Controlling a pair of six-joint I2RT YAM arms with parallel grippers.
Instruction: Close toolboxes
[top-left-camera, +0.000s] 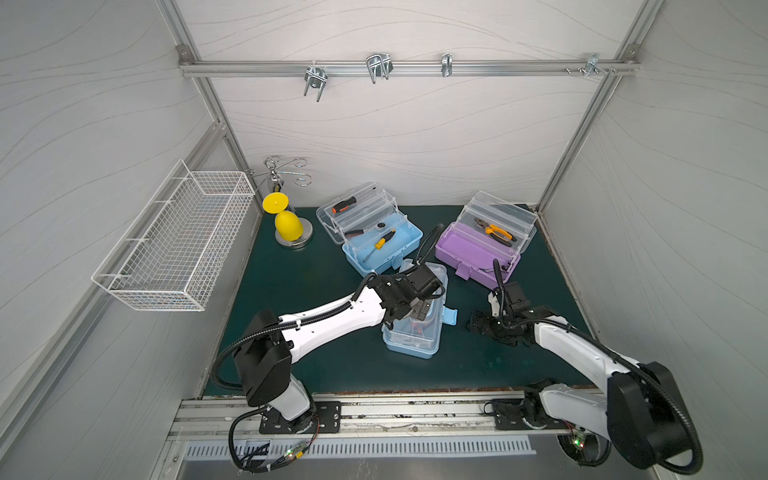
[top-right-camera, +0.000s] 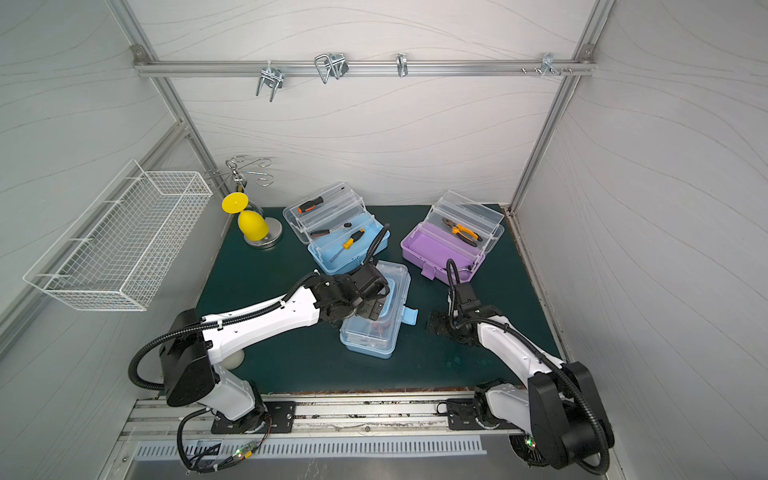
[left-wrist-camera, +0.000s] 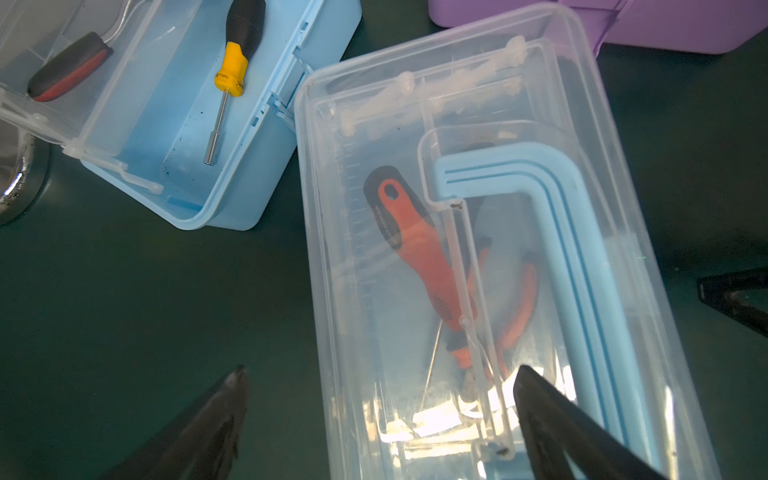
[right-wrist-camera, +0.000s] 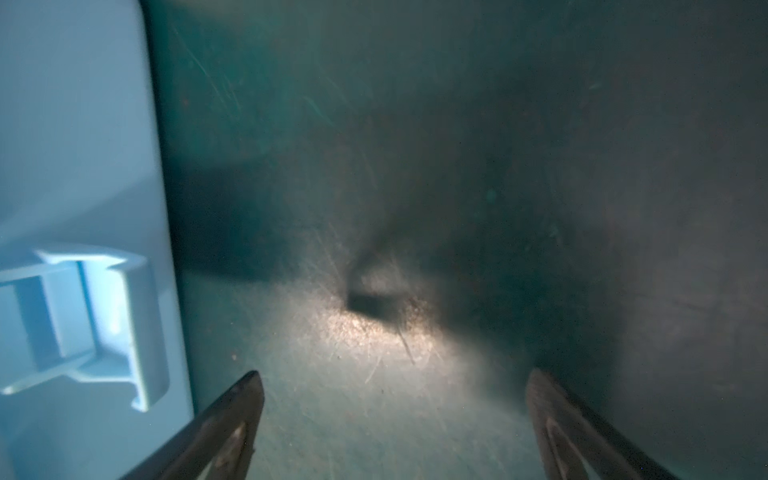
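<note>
The front blue toolbox (top-left-camera: 412, 332) has its clear lid down over red-handled tools seen in the left wrist view; its latch (top-left-camera: 449, 317) juts from the right side. My left gripper is over this box, its fingers apart. My right gripper is open low over the table beside the latch, nothing between its fingers. Behind, a blue toolbox (top-left-camera: 382, 257) stands open with screwdrivers, and a purple toolbox (top-left-camera: 468, 254) stands open with orange pliers in its lid.
A steel stand with yellow items (top-left-camera: 289, 225) is at the back left. A wire basket (top-left-camera: 172, 240) hangs on the left wall. The table (top-left-camera: 292, 280) is clear at left.
</note>
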